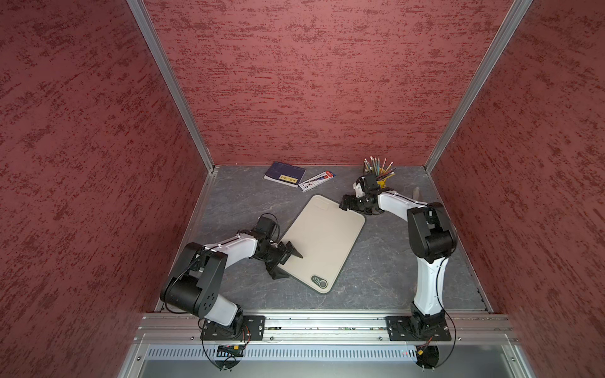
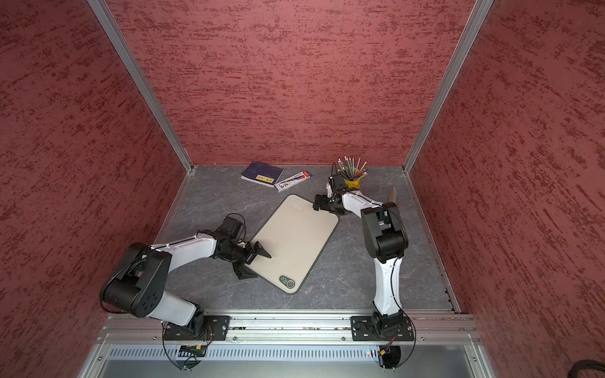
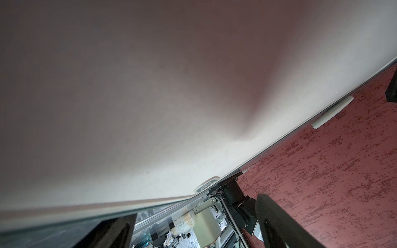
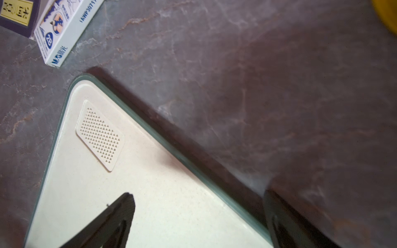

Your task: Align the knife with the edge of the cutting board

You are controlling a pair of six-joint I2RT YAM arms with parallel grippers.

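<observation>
The cream cutting board (image 1: 321, 242) with a green rim lies at a slant mid-table. My left gripper (image 1: 283, 261) is at its near-left edge, part open; in the left wrist view the board's face fills most of the frame, close above the fingers. My right gripper (image 1: 349, 204) is open over the far-right edge, the rim running between its fingers in the right wrist view, nothing held. A pale long object (image 2: 392, 195), possibly the knife, lies flat at the table's right, partly behind the arm.
A navy notebook (image 1: 283, 173) and a pencil box (image 1: 315, 181) lie behind the board. A yellow cup of pencils (image 2: 351, 179) stands at the back right, close to my right gripper. The table front right is clear.
</observation>
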